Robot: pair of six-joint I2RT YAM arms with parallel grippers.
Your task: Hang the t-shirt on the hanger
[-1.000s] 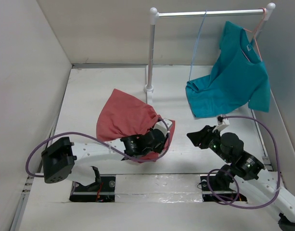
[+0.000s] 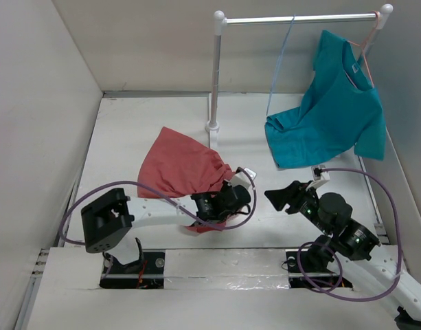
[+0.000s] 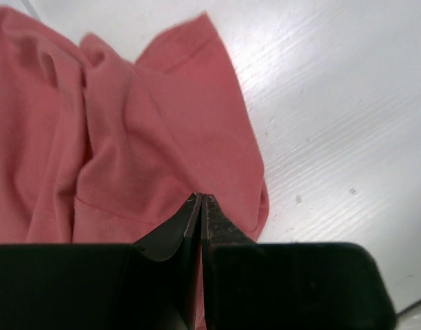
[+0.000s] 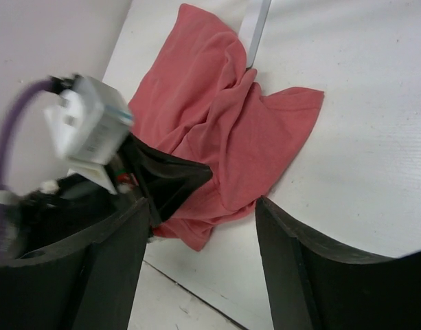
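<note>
A crumpled red t-shirt (image 2: 170,165) lies on the white floor, spread at centre-left in the top view. My left gripper is over it, fingers together, with no cloth seen between them. In the right wrist view the shirt (image 4: 251,137) lies beyond my right gripper, whose fingers stand apart and empty over bare floor to the shirt's right. A teal t-shirt (image 2: 340,110) hangs at the rack's right end on a pink hanger, its lower part on the floor. A blue strip (image 2: 279,62), perhaps a hanger, dangles from the bar.
The metal rack (image 2: 299,18) stands at the back, its left post (image 2: 215,82) behind the red shirt. Walls enclose both sides. Bare floor lies between the red shirt and my right gripper, and to the left of the shirt.
My left arm has moved slightly right and up in the top view. My right gripper has risen slightly. The red shirt looks much the same.
</note>
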